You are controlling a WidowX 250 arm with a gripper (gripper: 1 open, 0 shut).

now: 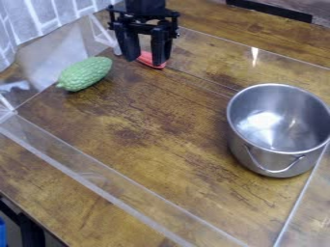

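Observation:
My black gripper (pixel 145 46) hangs at the top centre, its fingers pointing down over a small red object (pixel 151 62) that is partly hidden behind them. I cannot make out whether anything is between the fingers. A light green, bumpy oval object (pixel 85 73) lies on the wooden table to the left of the gripper. A steel pot (pixel 275 128) stands at the right.
The table (pixel 154 164) is bare in the middle and front. Clear low walls border the work area, with crinkled light material at the back left corner.

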